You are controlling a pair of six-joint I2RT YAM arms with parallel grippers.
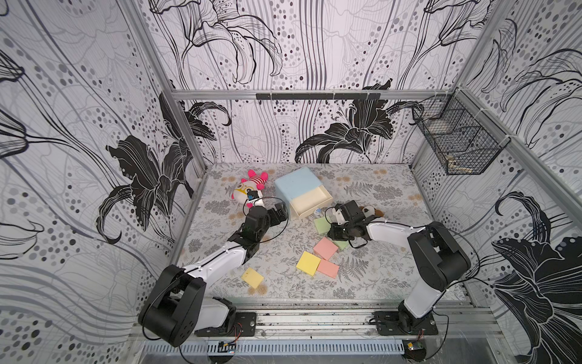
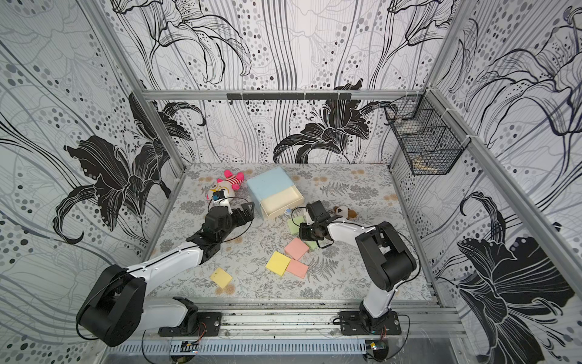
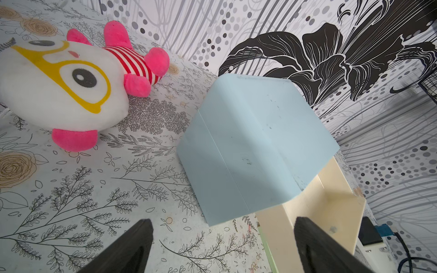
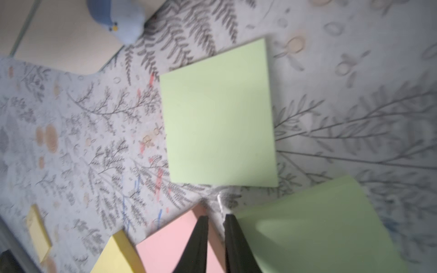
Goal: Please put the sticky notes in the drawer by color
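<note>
Two green sticky pads, the upper [image 4: 218, 118] and the lower [image 4: 314, 227], lie by my right gripper. Its fingertips are a narrow gap apart, at the lower pad's left corner. Whether they pinch anything is unclear. In the top left view, two pink pads [image 1: 325, 248] [image 1: 328, 268] and a yellow pad [image 1: 308, 263] are clustered in front, with another yellow pad [image 1: 252, 278] apart to the left. The cream drawer [image 3: 327, 213] is pulled out of its blue box [image 3: 255, 136] and looks empty. Beside the box, my left gripper is open, its fingers wide apart around nothing.
A pink-and-white plush toy [image 3: 63, 86] lies left of the box. Another small plush [image 2: 345, 212] is behind the right arm. A blue bird figure [image 4: 123, 20] sits at the drawer's front. Open tabletop surrounds the left yellow pad.
</note>
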